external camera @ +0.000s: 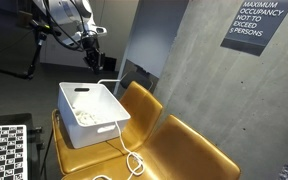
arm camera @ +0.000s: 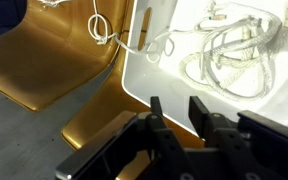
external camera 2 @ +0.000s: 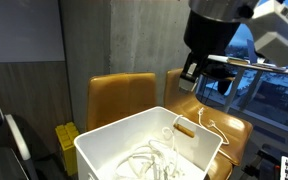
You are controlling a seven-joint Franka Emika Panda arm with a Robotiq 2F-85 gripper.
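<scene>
White rope (arm camera: pixel 234 50) lies in loose coils on the floor of a white box (external camera: pixel 85 127). A length of the rope runs out over the box's end, and the loose rope tail (external camera: pixel 132 160) trails across a tan chair seat. Above the box hangs my gripper, its fingers apart with nothing seen between them. The wrist view shows it over the box's side, with the coils farther off. Exterior view 2 has the arm (external camera 2: pixel 234 40) covering part of the scene above the box.
Tan chairs (external camera: pixel 189 153) stand in a row beside the concrete wall. A checkered board (external camera: pixel 4 155) is at the lower left. Behind the box stands a yellow bin (external camera 2: pixel 68 145). A dark chair (external camera 2: pixel 4 150) is at the left.
</scene>
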